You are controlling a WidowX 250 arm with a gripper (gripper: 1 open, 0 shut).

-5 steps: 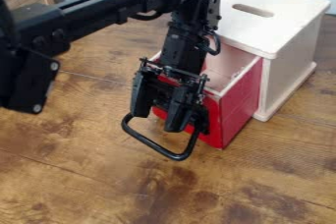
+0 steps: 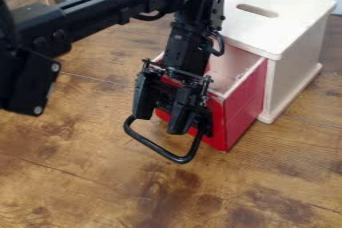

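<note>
My black gripper (image 2: pixel 171 107) hangs low over the front left part of a red-fronted box (image 2: pixel 238 114) with a pale open interior. A black looped bar sticks out toward the lower left beneath the gripper. Whether the fingers are open or shut, or on anything, cannot be made out against the dark gripper body.
A white wooden box (image 2: pixel 281 22) with an oval slot in its top stands behind, at the upper right. The wooden floor (image 2: pixel 80 172) is clear to the left and in front.
</note>
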